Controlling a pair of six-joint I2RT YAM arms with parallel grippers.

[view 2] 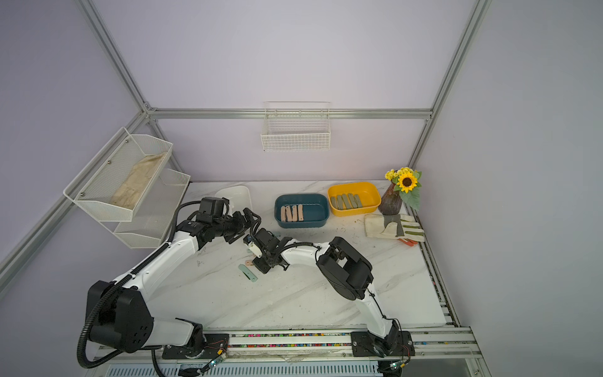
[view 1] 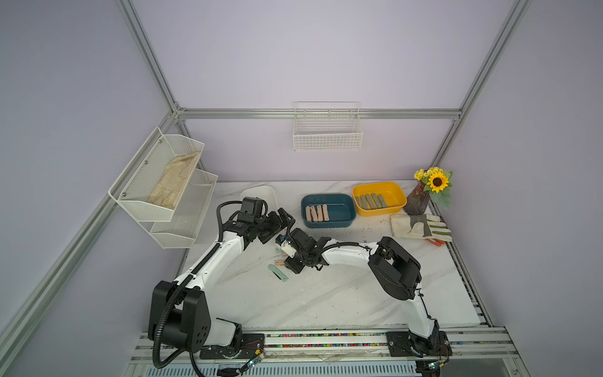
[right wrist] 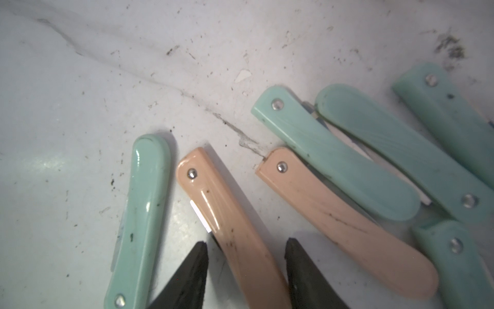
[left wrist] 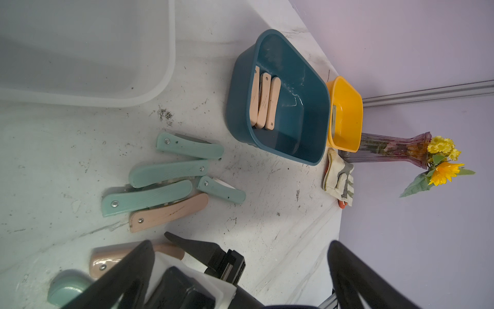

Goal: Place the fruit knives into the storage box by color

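In the right wrist view my right gripper is partly open, its fingers on either side of a pink knife, with a gap showing at the left. A second pink knife lies to the right beside several green knives; one green knife is apart at the left. My left gripper stands open and empty above the table. Pink knives lie in the blue box, and grey-green knives in the yellow box. The white box appears empty in its visible part.
A vase with sunflowers and a pair of gloves occupy the right side. Mesh shelves hang at the left. The two grippers are close together. Bare table lies in front of the right arm.
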